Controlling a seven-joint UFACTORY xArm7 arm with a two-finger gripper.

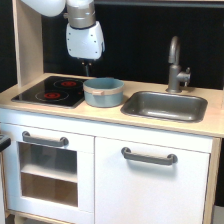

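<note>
A grey-blue pot [104, 96] sits upright on the wooden counter, between the black stove top [42, 95] and the sink [165, 107]. From the upper left comes the white arm, pointing down. Its dark gripper [87, 69] hangs just above and to the left of the pot's rim, small against the black backdrop. Whether its fingers are apart or together is not clear, and neither is whether they touch the pot. No object shows hanging from them.
A grey faucet [176, 68] rises behind the sink. Below the counter are a white cabinet door [150, 185] and an oven door [48, 170], both with grey handles. The stove top, with its red-marked burners, is bare.
</note>
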